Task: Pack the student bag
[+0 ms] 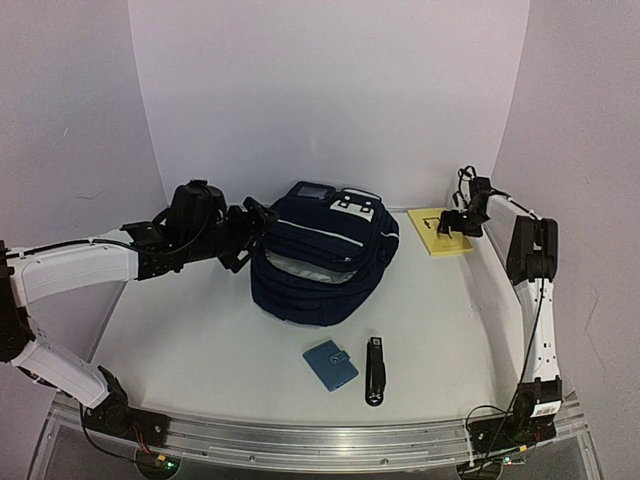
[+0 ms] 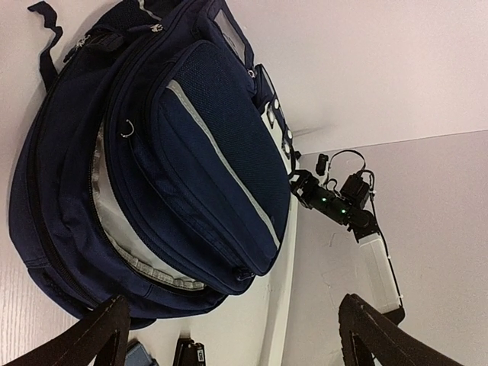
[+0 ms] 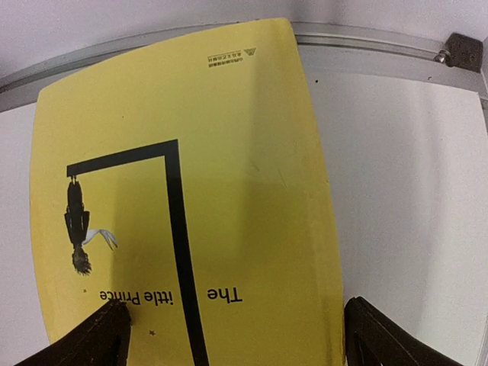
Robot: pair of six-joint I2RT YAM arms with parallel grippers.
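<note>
A navy backpack (image 1: 322,262) rests at mid-table with a front compartment showing pale lining. My left gripper hovers at its left side, fingers wide apart with nothing between them. A yellow book (image 3: 252,191), The Little Prince, lies at the back right under my right gripper; the fingertips are wide apart, one over the book's cover and one touching or very close to its edge. A blue notebook (image 1: 330,365) and a black stapler-like object (image 1: 375,371) lie at the front of the table.
Walls enclose the white table (image 1: 190,350) at back and sides, and a metal rail (image 1: 300,430) runs along its front edge. The front left and front right of the table are clear.
</note>
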